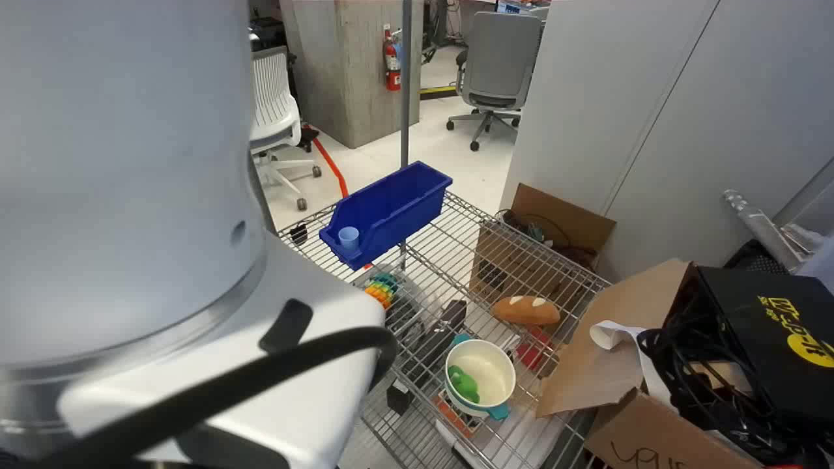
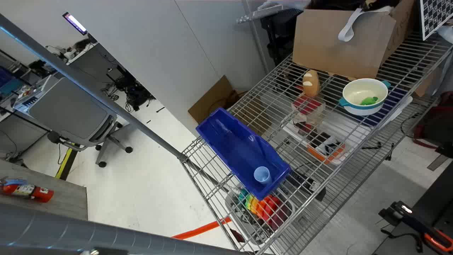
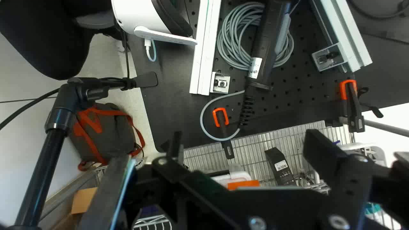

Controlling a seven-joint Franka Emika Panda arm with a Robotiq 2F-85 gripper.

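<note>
In the wrist view my gripper stands open, its two black fingers wide apart and nothing between them. It is above the edge of a black perforated tabletop point(image 3: 295, 103). On the wire shelf, a blue bin point(image 2: 238, 146) holds a light blue cup point(image 2: 262, 174) at its low front end. Further along sits a cream pot point(image 1: 500, 371) with teal handles and a green toy point(image 1: 463, 383) inside. Beside the pot lies a bread loaf point(image 1: 526, 309). The gripper does not show in either exterior view; only the arm point(image 1: 148, 172) fills the left of the first.
A cardboard box point(image 2: 335, 44) stuffed with cables stands at the pot's end of the shelf. A thin upright pole point(image 1: 406, 86) rises behind the blue bin. Below the wrist, the tabletop carries a coiled grey cable point(image 3: 234, 42), metal rails and an orange-and-black clamp point(image 3: 221, 118).
</note>
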